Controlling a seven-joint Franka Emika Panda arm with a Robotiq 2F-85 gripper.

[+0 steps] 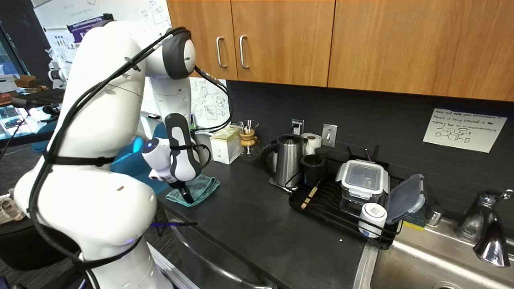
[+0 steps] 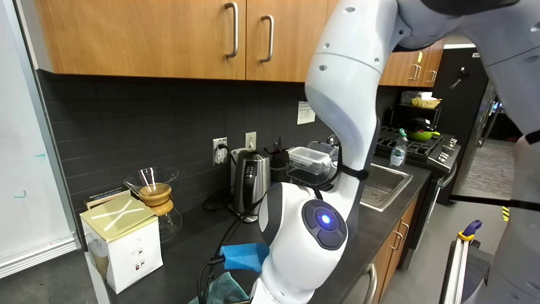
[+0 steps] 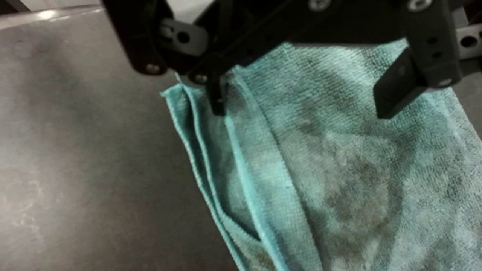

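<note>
A folded teal cloth point(image 1: 204, 188) lies on the dark counter near its left front edge. Seen from the wrist, the cloth point(image 3: 334, 171) fills the right half, its layered folded edges running down the middle. My gripper stands open over it, fingers wide apart. One fingertip point(image 3: 217, 101) is over the folded edges; the other fingertip point(image 3: 395, 97) is over the flat part of the cloth. Whether either tip touches the fabric, I cannot tell. In the second exterior view the arm hides most of the cloth point(image 2: 226, 289) and the fingers.
A white box point(image 1: 226, 144), a glass coffee maker point(image 1: 248, 144) and a steel kettle point(image 1: 288, 159) line the back wall. To the right are a dish rack point(image 1: 332, 212) with containers and the sink point(image 1: 429, 260). The middle of the counter point(image 1: 270, 226) is bare.
</note>
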